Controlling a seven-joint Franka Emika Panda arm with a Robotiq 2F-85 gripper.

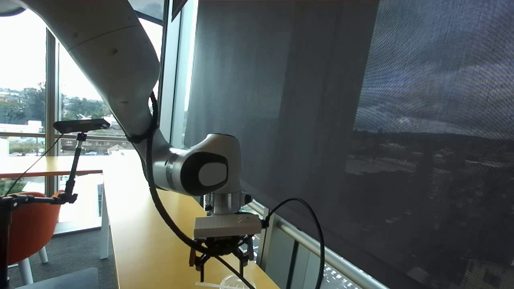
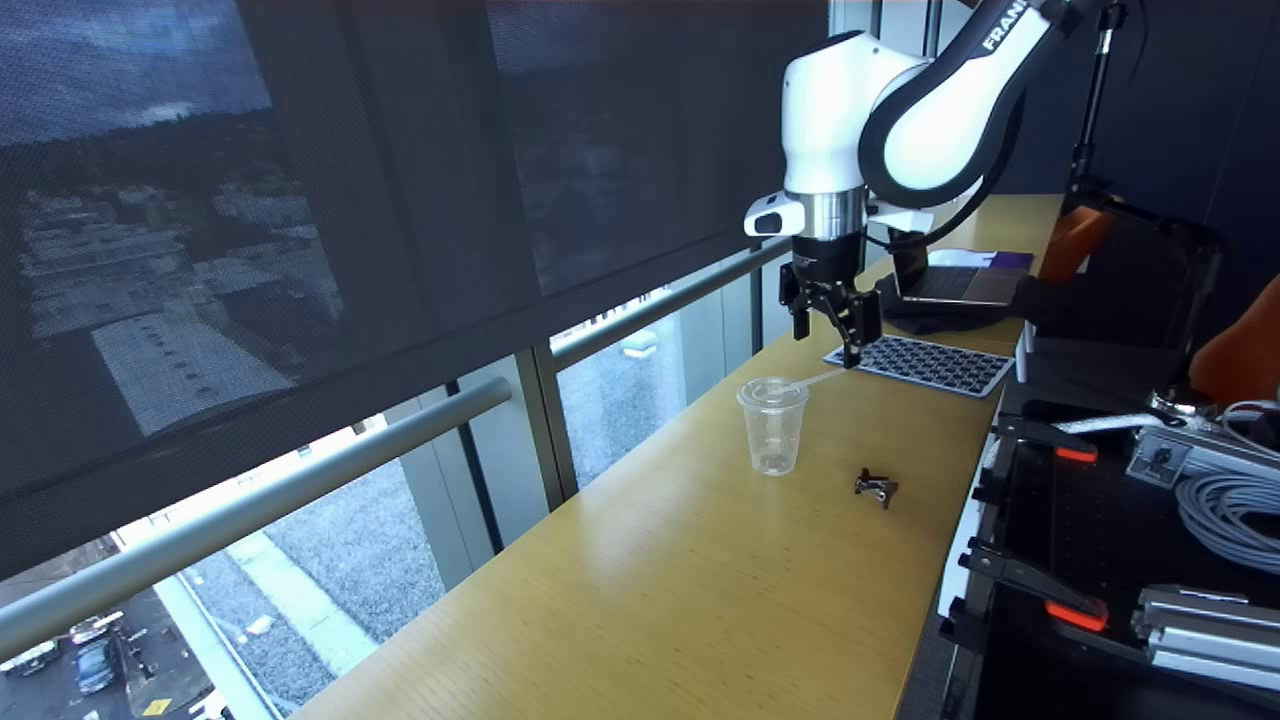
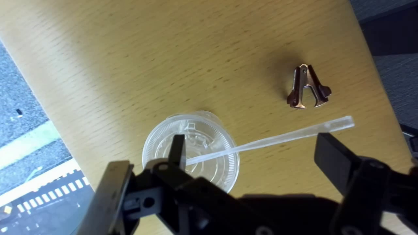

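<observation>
A clear plastic cup (image 2: 774, 428) with a clear lid (image 3: 211, 135) stands upright on the table. From its lid a translucent straw (image 3: 282, 137) sticks out at a low slant, its wide end away from the cup. My gripper is open above them. In the wrist view one finger (image 3: 179, 150) overlaps the lid, while the other finger (image 3: 333, 162) appears below the straw's wide end. Nothing is gripped. Exterior view 2 has the gripper (image 2: 828, 342) higher than the lid, on its far side. Only the cup's top (image 1: 232, 281) shows in exterior view 1.
A dark staple remover (image 3: 307, 86) lies on the table near the cup. Behind the gripper are a keyboard (image 2: 930, 364) and a laptop (image 2: 966, 282). A window rail (image 2: 672, 300) runs along one side. The near table surface (image 2: 672, 600) is bare.
</observation>
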